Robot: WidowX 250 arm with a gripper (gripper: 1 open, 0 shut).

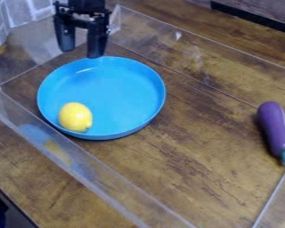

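The black gripper (81,43) hangs above the back edge of a blue plate (127,98), its two fingers apart with nothing visible between them. A yellow lemon-like object (75,117) rests in the front left part of the plate. A purple eggplant (274,131) lies on the wooden table to the right, away from the plate.
Clear low walls (126,192) border the work area on the left, back and right. The wooden table (205,142) is bare between the plate and the eggplant.
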